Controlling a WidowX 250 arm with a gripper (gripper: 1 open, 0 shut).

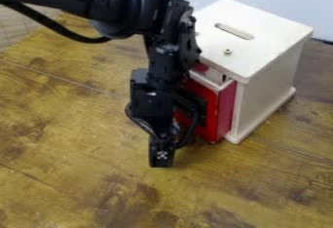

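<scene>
My black gripper (162, 139) hangs low in front of a white wooden box (260, 76) with a red front panel (221, 110). Its body covers much of that red face. The fingertips point down near the floor, at the box's lower left; whether they are open or shut, or hold anything, I cannot tell.
The wooden floor (72, 164) is clear to the left and in front. A white wall (299, 3) stands behind the box, and a dark cable loops at the upper left.
</scene>
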